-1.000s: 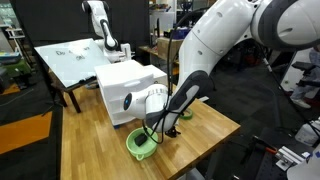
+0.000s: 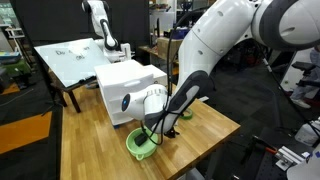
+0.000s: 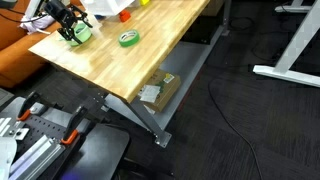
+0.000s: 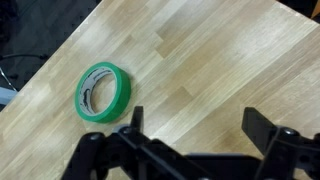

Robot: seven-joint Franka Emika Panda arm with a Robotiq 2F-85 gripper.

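Observation:
A roll of green tape (image 4: 122,95) lies flat on the wooden table in the wrist view, left of and beyond the fingers. It also shows as a green ring (image 3: 129,38) near the table edge in exterior view 2. My gripper stands open above bare wood, its two dark fingers wide apart and nothing between them. A green bowl (image 2: 142,149) sits near the table's front edge in exterior view 1, close to the gripper and partly covered by the arm and its cables. The wrist view does not include the bowl.
A large white box (image 2: 122,92) stands on the table behind the arm. Under the tabletop, a cardboard box (image 3: 154,98) rests on a shelf in exterior view 2. Open wood (image 2: 95,160) spreads left of the bowl, and the table edge drops off at the front right.

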